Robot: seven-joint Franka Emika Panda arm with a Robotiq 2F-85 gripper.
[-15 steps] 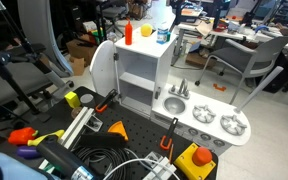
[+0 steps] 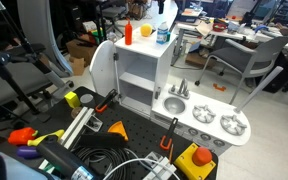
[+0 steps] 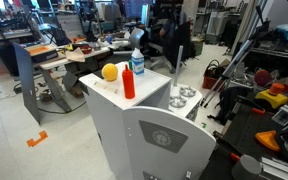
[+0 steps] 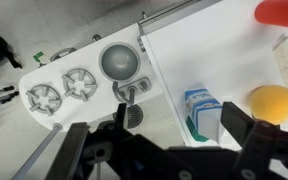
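Observation:
In the wrist view my gripper stands open above the toy kitchen, its two dark fingers (image 4: 112,140) wide apart with nothing between them. A blue and white bottle (image 4: 202,112) is on the white cabinet top, close to the right-hand finger. An orange-yellow ball (image 4: 273,104) lies farther right, and a red bottle (image 4: 281,12) is cut by the upper right corner. From the side, the red bottle (image 3: 128,82) stands upright between the yellow ball (image 3: 109,72) and the blue and white bottle (image 3: 137,62).
A grey sink (image 4: 120,62) with a tap and two burners (image 4: 46,98) lie on the lower white counter. The cabinet (image 2: 138,66) has an open compartment. Tools and cables crowd the black table (image 2: 104,145) in front; a yellow button box with an orange-red button sits at its right.

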